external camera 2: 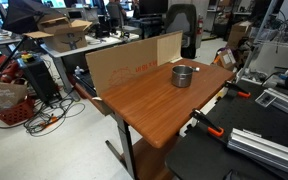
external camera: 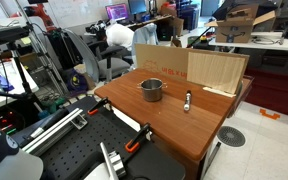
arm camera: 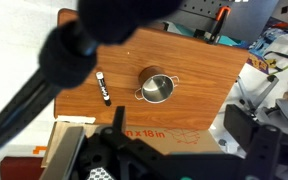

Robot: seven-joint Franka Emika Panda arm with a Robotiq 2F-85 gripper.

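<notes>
On the wooden table (external camera: 169, 130) stands a metal pot (external camera: 152, 90) with two small side handles. Seen from above in the wrist view, the pot (arm camera: 156, 86) looks empty. A dark marker-like object with a white part (external camera: 187, 101) is on the table to the pot's right in exterior view 1; the wrist view shows this marker-like object (arm camera: 103, 88) too. My gripper hangs high over the table, open, its dark fingers wide apart at the bottom of the wrist view. Nothing is between them. The pot is well below and apart from it.
A cardboard panel (external camera: 187, 65) stands upright along the table's far edge. The black base with rails (external camera: 69, 140) borders the near side. Much of the tabletop around the pot is bare. Boxes (external camera: 246, 22) sit on another bench behind.
</notes>
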